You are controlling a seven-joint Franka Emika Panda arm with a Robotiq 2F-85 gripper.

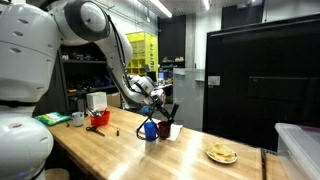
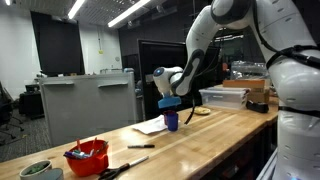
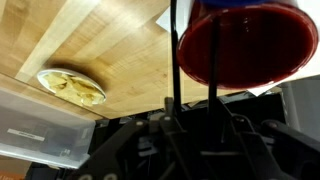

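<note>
A dark red cup stands at the upper right of the wrist view, its open top facing my camera. In exterior view 1 the same cup is on the table just under my gripper. My two black fingers reach past the cup's left part, a narrow gap between them. At their tips, on the top edge, a blue object shows, mostly cut off; the fingers are shut on the red cup's rim. A blue cup stands left of the red cup, and this blue cup also shows in exterior view 2.
White paper lies by the cups. A plate of yellow food stands at the right. A red basket and dark-handled tools lie at the other end. The table's middle is clear.
</note>
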